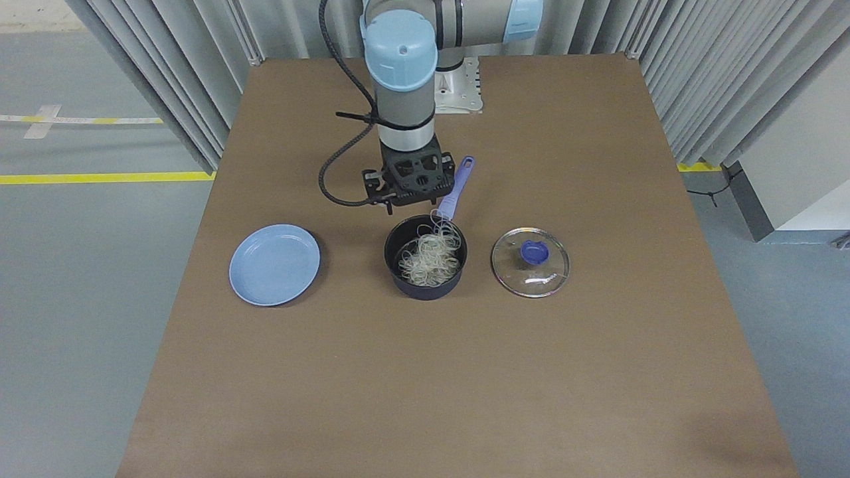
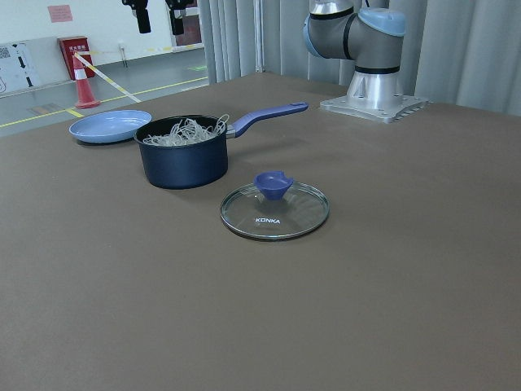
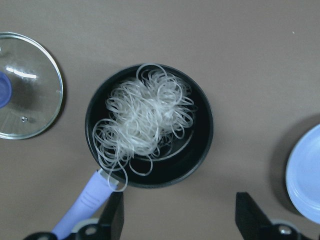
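A dark saucepan (image 1: 406,279) with a lilac handle (image 1: 459,183) holds a tangle of white noodles (image 3: 147,112), a few strands hanging over the rim by the handle. My gripper is open above the pot and toward its handle side, with nothing held between its two black fingers. A glass lid (image 1: 530,275) with a blue knob lies flat right of the pot in the front view. A light blue plate (image 1: 274,264) lies to the pot's left, empty.
The brown table (image 1: 446,374) is clear in the front half and around the items. The robot's base (image 2: 374,106) stands at the back edge.
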